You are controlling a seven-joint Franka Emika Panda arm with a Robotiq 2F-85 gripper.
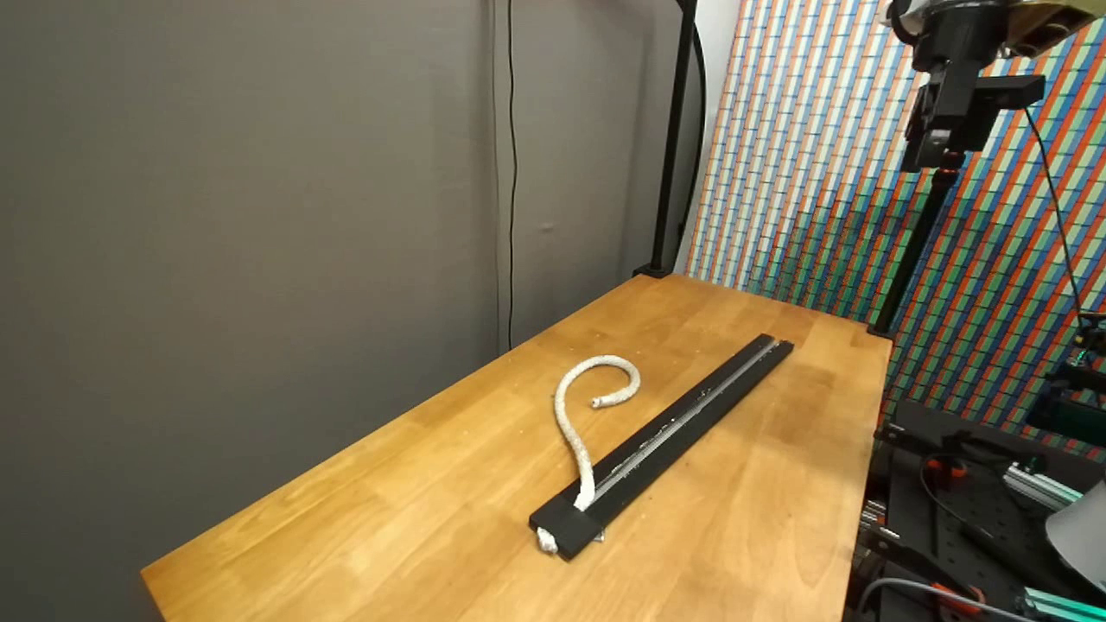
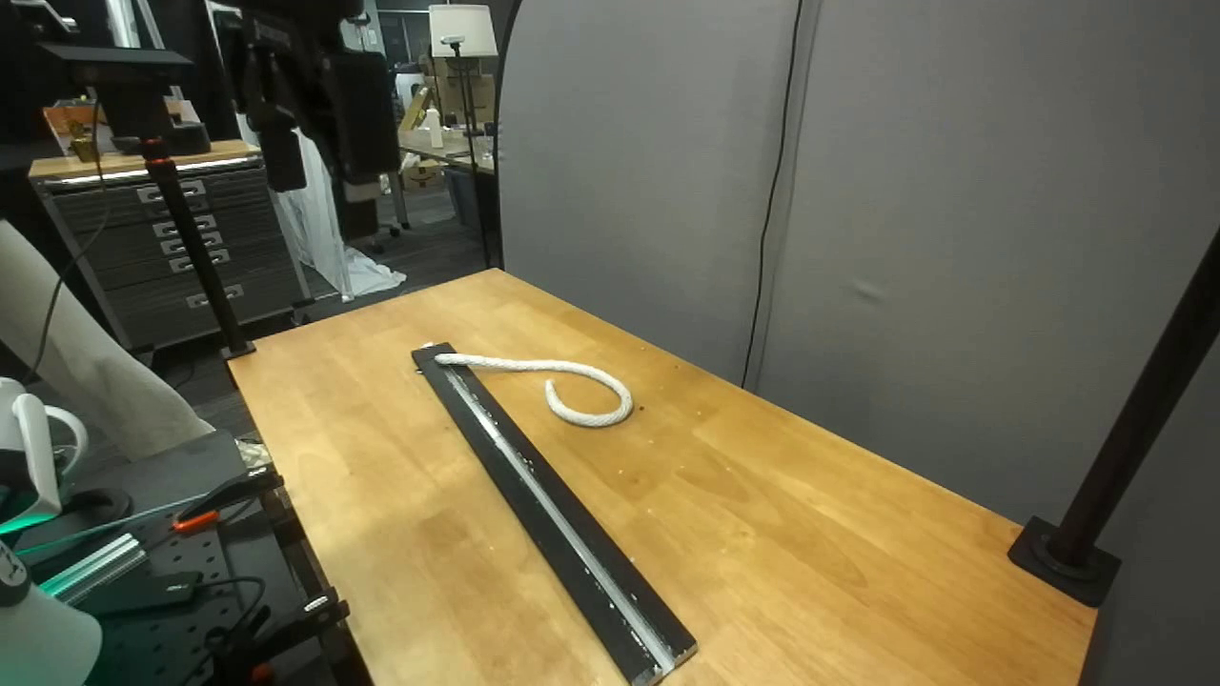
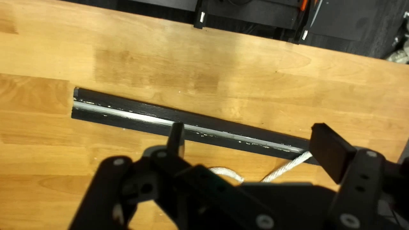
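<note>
A white rope [image 1: 565, 415] lies on the wooden table, fixed at one end under the black cap of a long black channel [image 1: 664, 434] with a pale groove. From that end the rope runs off beside the channel and curls into a hook, its free end on the bare table. In exterior view 2 the rope [image 2: 589, 370] shows the same hook, outside the groove. High above the table, my gripper stands open, nothing between its widely parted fingers. Parts of the rope [image 3: 287, 166] are hidden behind the gripper in the wrist view.
Black poles stand at the table's corners, one pole [image 2: 1098, 457] near the right end and another pole [image 1: 918, 249] behind the gripper. Clamps and tools lie on a dark side cart [image 2: 172, 572] along one edge. The table around the channel is otherwise clear.
</note>
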